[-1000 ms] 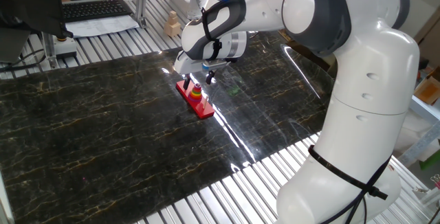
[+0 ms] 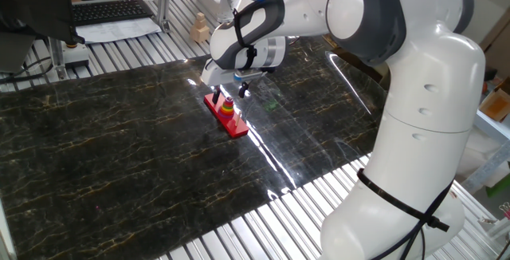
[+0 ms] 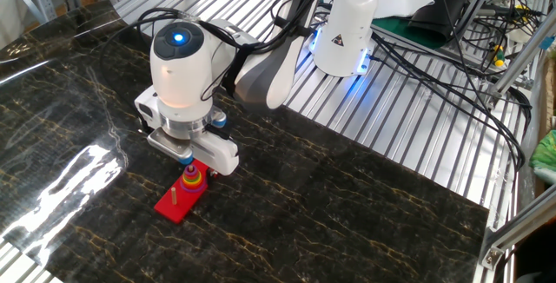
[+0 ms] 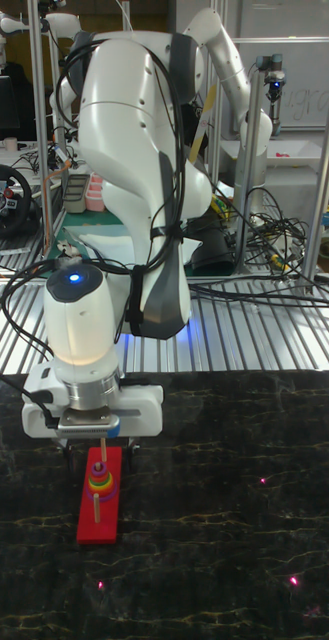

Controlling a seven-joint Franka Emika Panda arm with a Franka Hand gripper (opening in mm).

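A long red base [image 2: 237, 129] lies flat on the dark marbled table. Rings in several colours form a tapering stack [image 2: 227, 108] at the middle of the base, purple and red at the top with yellow and green lower down. A bare wooden peg [image 3: 174, 196] stands near one end. Another thin peg [image 4: 103, 450] rises behind the stack in the third exterior view. Above the far part of the base, my gripper [image 4: 99, 459] points down and is open, its dark fingers spread wide to either side of the base. Nothing shows held between them.
Bare dark tabletop [image 2: 111, 148] extends widely around the base. A small wooden block figure [image 2: 199, 29] stands on the slatted metal surface beyond the table edge, near a keyboard [image 2: 107, 11]. Cables [image 3: 452, 101] lie beside the arm's mount, away from the base.
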